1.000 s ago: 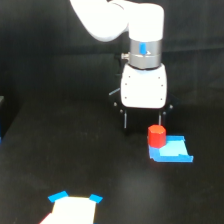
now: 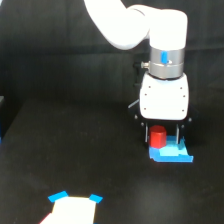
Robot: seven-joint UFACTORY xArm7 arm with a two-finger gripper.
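A small red block (image 2: 158, 136) stands at the upper left part of a light-blue square (image 2: 172, 151) on the dark table, at the right of the view. Directly over it, my gripper (image 2: 162, 141) points down, with one finger on either side of the block. A gap shows between the block and the right finger (image 2: 179, 131), while the left finger (image 2: 146, 131) is close to the block's left side. The fingers look open; whether the left finger touches the block is not clear.
At the bottom left lies a white sheet (image 2: 73, 211) with blue tape at its upper corners and a red patch at its left edge. The dark table (image 2: 75, 145) is bare between it and the block.
The gripper has moved right and down, from above and left of the red block to around it. Its fingers appear closer together than before. The block has hardly moved.
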